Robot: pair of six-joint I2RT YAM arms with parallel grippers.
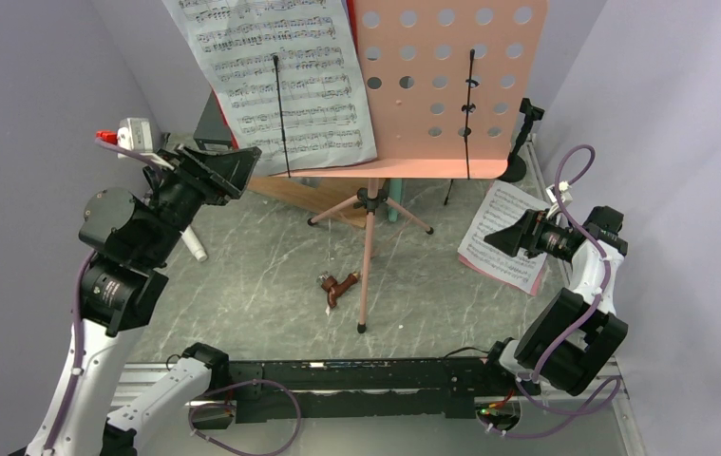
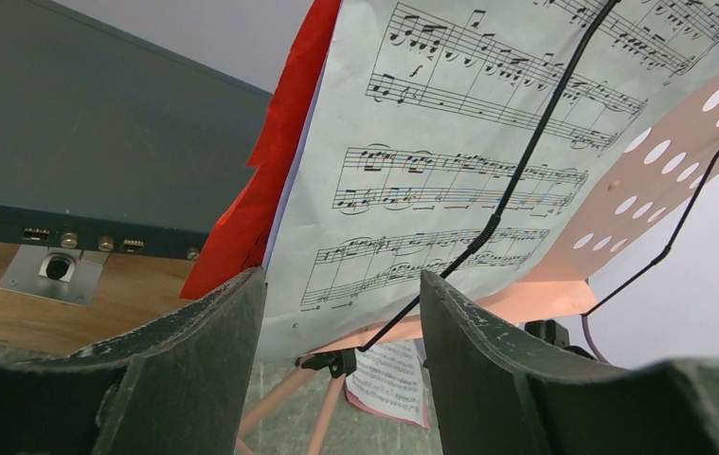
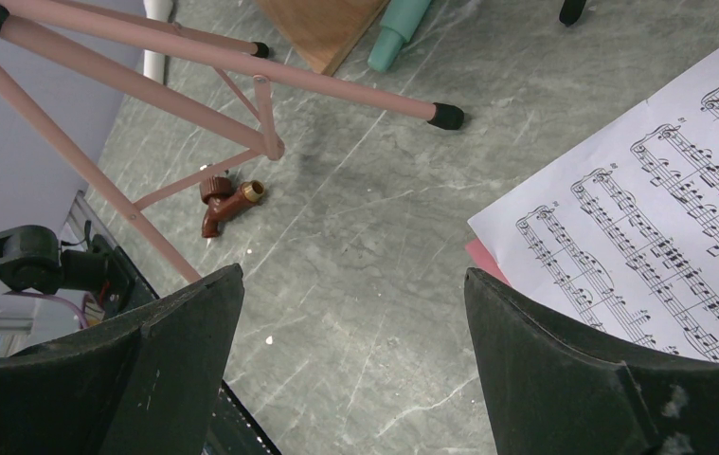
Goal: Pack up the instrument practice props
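Note:
A pink music stand fills the top of the top view. Under one of its black clip arms rests a white score sheet, and red sheets show behind it along the left edge. My left gripper points at the lower left corner of the score. In the left wrist view its fingers are apart, with the score beyond them and nothing visibly held. My right gripper hovers over a second score sheet on the floor, open and empty. A brown jointed piece lies under the stand.
The stand's tripod legs spread over the middle floor. Behind the stand are a wooden board, a dark panel and a green cylinder. A white tube lies at left. Much of the grey floor is clear.

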